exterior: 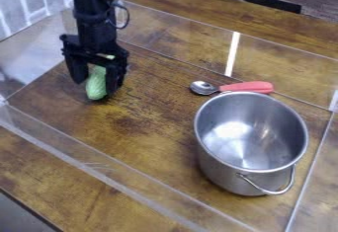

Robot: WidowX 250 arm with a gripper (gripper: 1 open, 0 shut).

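The black gripper (95, 66) is at the upper left, lowered over a green oblong object (95, 88) on the wooden table, with open fingers around it; the object is partly hidden by the gripper. A large steel pot (250, 142) with a wire handle stands at the right. Behind the pot lies a spoon with a red handle (246, 86).
Clear low walls border the wooden table (119, 167). A white strip (232, 54) lies toward the back. The middle and front left of the table are bare.
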